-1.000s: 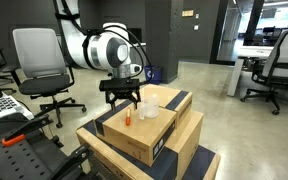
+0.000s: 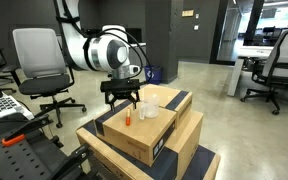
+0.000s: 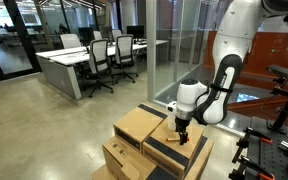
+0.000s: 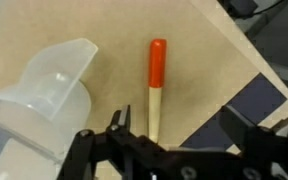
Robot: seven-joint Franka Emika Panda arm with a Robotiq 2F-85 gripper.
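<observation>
A thin stick with a red end and a pale tan shaft (image 4: 156,65) lies on top of a cardboard box (image 2: 156,132). In the wrist view it runs up the middle, its lower end partly hidden by the gripper. My gripper (image 2: 124,103) hangs over the box top, its dark fingers spread wide. Between the fingers in the wrist view the stick shows below the open gripper, apparently not gripped. A translucent white cup (image 4: 59,85) lies on the box to the left of the stick in that view.
More cardboard boxes (image 2: 187,140) stand against the main one. Office chairs (image 2: 41,62) and desks (image 3: 74,58) stand farther off. A dark table (image 2: 19,160) fills the near left corner. Open floor (image 3: 44,130) lies around the boxes.
</observation>
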